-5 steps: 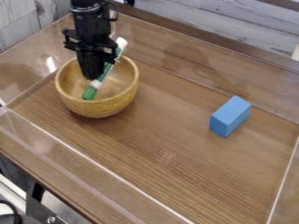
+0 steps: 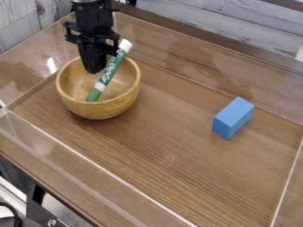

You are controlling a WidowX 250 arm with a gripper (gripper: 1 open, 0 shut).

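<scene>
A yellow wooden bowl (image 2: 83, 110) stands on the left of the wooden table. A white and green tube (image 2: 108, 77) lies slanted inside it, its top end over the far rim. My black gripper (image 2: 89, 58) is above the bowl's back part, just left of the tube's upper end. Its fingers look shut, with nothing clearly visible between them.
A blue block (image 2: 233, 117) lies alone at the right. The centre and front of the table (image 2: 166, 177) are bare. The table's left edge runs near the bowl.
The tube has shifted slightly right and down within the bowl. My gripper has moved very little.
</scene>
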